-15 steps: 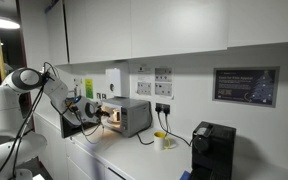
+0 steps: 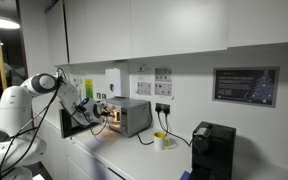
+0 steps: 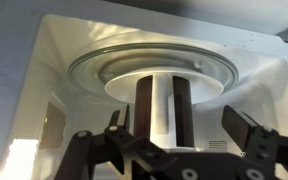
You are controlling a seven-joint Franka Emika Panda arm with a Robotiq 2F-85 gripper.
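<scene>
My gripper is open inside the lit microwave [image 2: 132, 117], its dark fingers [image 3: 242, 128] spread wide. Between and just beyond them is a dark brown, cup-like object [image 3: 179, 110] with a white band down its middle, possibly a handle. Gaps show on both sides, so the fingers look apart from it. Behind it appears a white round dish or disc [image 3: 121, 86], over the clear glass turntable [image 3: 94, 68]. In the exterior view the gripper's tips and the cup are too small or hidden to make out.
The microwave's pale inner walls [image 3: 269, 85] stand close around the gripper. On the counter [image 2: 134, 153], to the right, are a yellow-and-white mug [image 2: 161, 141] and a black coffee machine [image 2: 213, 150]. Cupboards [image 2: 179, 25] hang above; the counter between microwave and mug is clear.
Over the last second the arm has leaned right, toward the microwave, its elbow shifting right and slightly down. The microwave and counter items have stayed put.
</scene>
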